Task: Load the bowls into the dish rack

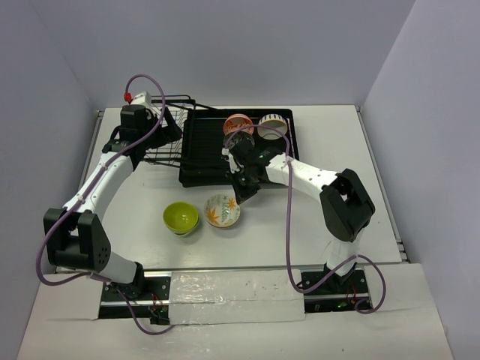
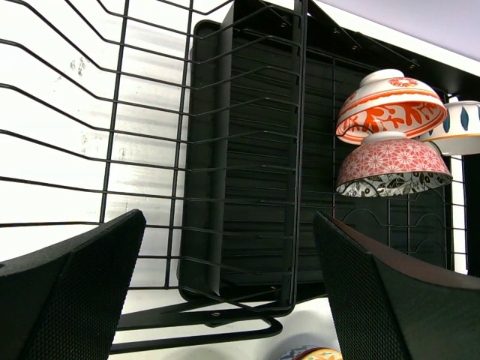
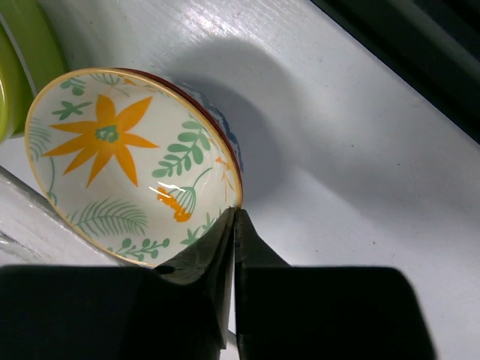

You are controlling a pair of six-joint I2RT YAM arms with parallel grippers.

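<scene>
A black dish rack (image 1: 202,142) holds several bowls at its right, among them an orange-patterned bowl (image 2: 390,112), a pink-patterned bowl (image 2: 394,161) and a striped bowl (image 2: 465,127). On the table in front lie a stack topped by a floral bowl (image 1: 223,211) and green bowls (image 1: 181,217). My left gripper stands open over the rack's left part, nothing between its fingers. My right gripper has its fingertips together at the floral bowl's right rim; whether the rim is between them is unclear.
Walls enclose the table (image 1: 322,232) at the back and sides. The table's front right is clear apart from the right arm above it. Purple cables hang along both arms.
</scene>
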